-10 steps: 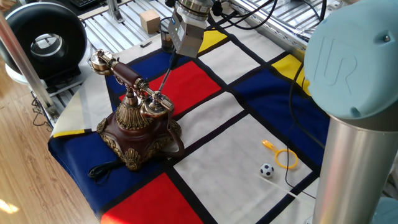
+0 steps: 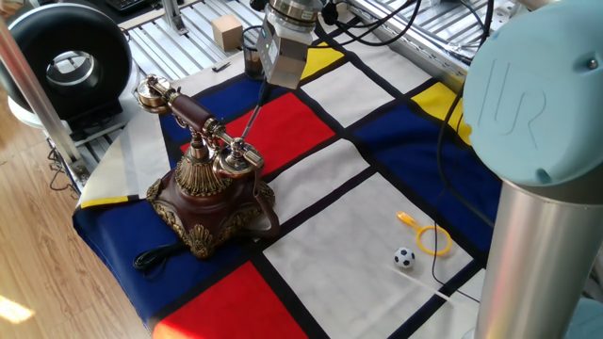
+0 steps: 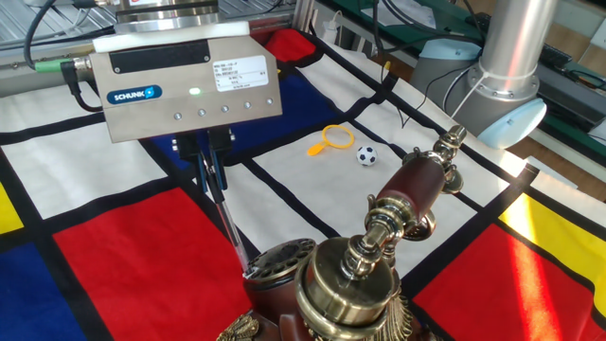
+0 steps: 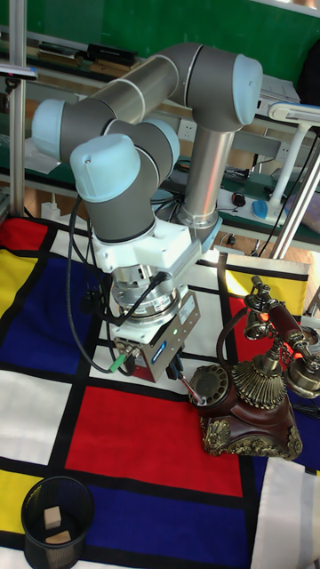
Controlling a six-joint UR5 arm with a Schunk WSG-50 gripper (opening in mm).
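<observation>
An antique-style telephone (image 2: 209, 188), dark brown with brass trim, stands upright on the patterned cloth. Its handset (image 3: 413, 194) rests across the cradle. In exterior view 2 the round dial (image 3: 281, 258) faces the arm's side. My gripper (image 3: 214, 182) is above and beside the telephone, its narrow black fingers shut on a thin silver rod (image 3: 230, 227). The rod slants down, and its lower end meets the dial near the rim; whether it sits inside a finger hole is too small to tell. In exterior view 3 the rod (image 4: 192, 388) also reaches the dial (image 4: 209, 383).
A small football (image 2: 404, 257) and a yellow ring-shaped toy (image 2: 432, 239) lie on a white patch. A black mesh cup (image 4: 58, 522) holding wooden blocks stands away from the telephone. A black cord (image 2: 155, 258) lies by the telephone's base. Much of the cloth is clear.
</observation>
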